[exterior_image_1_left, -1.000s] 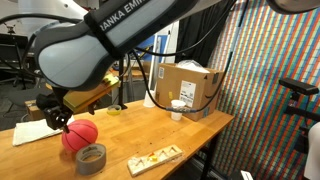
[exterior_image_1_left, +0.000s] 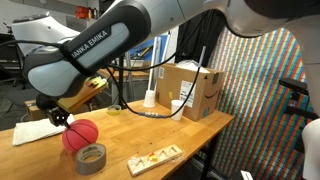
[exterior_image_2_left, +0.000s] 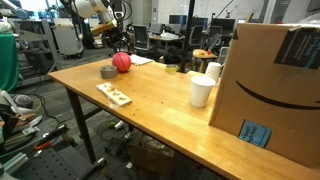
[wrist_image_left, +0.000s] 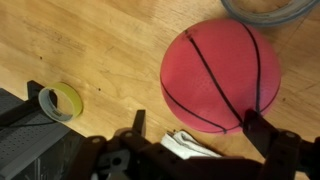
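A red ball (exterior_image_1_left: 79, 136) with dark seam lines rests on the wooden table, beside a grey tape roll (exterior_image_1_left: 90, 158). In the wrist view the ball (wrist_image_left: 222, 75) fills the upper middle, and part of the grey tape roll (wrist_image_left: 268, 17) shows above it. My gripper is open, its fingers apart with nothing held. One dark fingertip (wrist_image_left: 252, 120) overlaps the ball's lower right edge in that view; whether it touches cannot be told. The other fingertip appears over bare table left of the ball. The ball (exterior_image_2_left: 122, 62) stands near the table's far left in exterior view 2.
A white cloth (exterior_image_1_left: 37, 131) lies behind the ball. Nearer the front is a pale wooden tray (exterior_image_1_left: 155, 160). A white cup (exterior_image_2_left: 201, 91) and a large cardboard box (exterior_image_2_left: 272, 92) stand to the right. The table's middle (exterior_image_2_left: 160, 100) is mostly clear.
The arm's upper body has shifted left and lower in exterior view 1, and the gripper has changed its position slightly above the ball. The ball, tape roll and tray look unmoved.
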